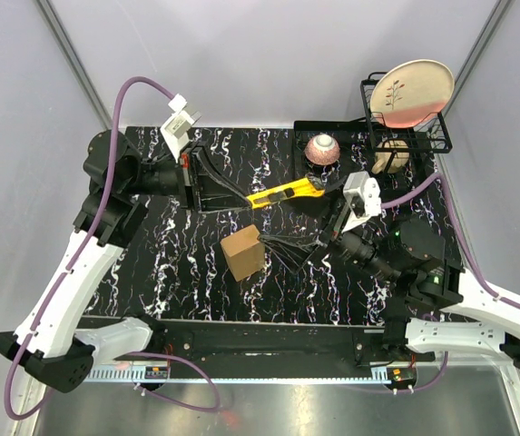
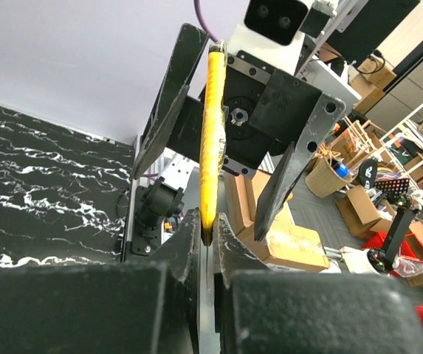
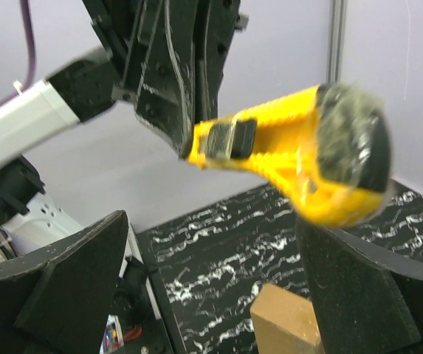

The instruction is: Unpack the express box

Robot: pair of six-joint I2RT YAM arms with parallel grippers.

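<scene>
A yellow box cutter (image 1: 287,193) with black parts is held in the air above the table by my left gripper (image 1: 249,203), which is shut on one end of it. In the left wrist view the cutter (image 2: 212,133) stands edge-on, rising from between the fingertips. My right gripper (image 1: 303,216) is open, and its fingers spread to either side of the cutter's free end. In the right wrist view that end of the cutter (image 3: 300,151) lies across the gap, with no finger visibly closed on it. Below, a small brown cardboard box (image 1: 243,252) sits on the table.
At the back right a black dish rack (image 1: 436,136) bears a large plate (image 1: 411,94), with a pinkish bowl (image 1: 322,150) beside it. The black marbled tabletop (image 1: 164,263) is bare left of the box.
</scene>
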